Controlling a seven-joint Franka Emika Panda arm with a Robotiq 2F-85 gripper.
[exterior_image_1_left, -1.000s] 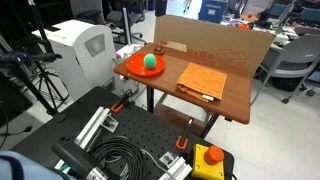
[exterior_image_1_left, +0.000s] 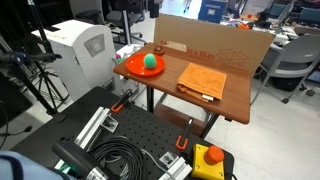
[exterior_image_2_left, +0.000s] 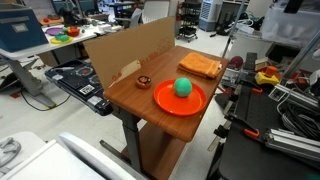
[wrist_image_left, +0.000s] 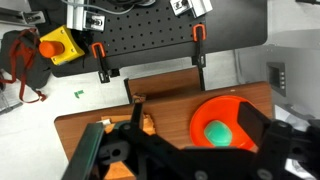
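An orange-red plate (exterior_image_1_left: 139, 65) lies on the left part of the wooden table, with a green ball-like object (exterior_image_1_left: 150, 61) resting on it. To their right is a folded orange cloth (exterior_image_1_left: 202, 81). A small brown ring-shaped object (exterior_image_2_left: 144, 82) sits behind the plate, near the cardboard. My gripper is open above the table in the wrist view, with nothing visible between its fingers. The plate (wrist_image_left: 232, 121) and the green object (wrist_image_left: 217, 133) appear to its right. The gripper partly hides the cloth (wrist_image_left: 147, 126).
A cardboard panel (exterior_image_1_left: 215, 42) stands along the table's back edge. In front, across a gap, lies a black perforated base (exterior_image_1_left: 150, 128) with coiled cables (exterior_image_1_left: 118, 157) and a yellow box with a red button (exterior_image_1_left: 213, 156). Bare wood shows between plate and cloth.
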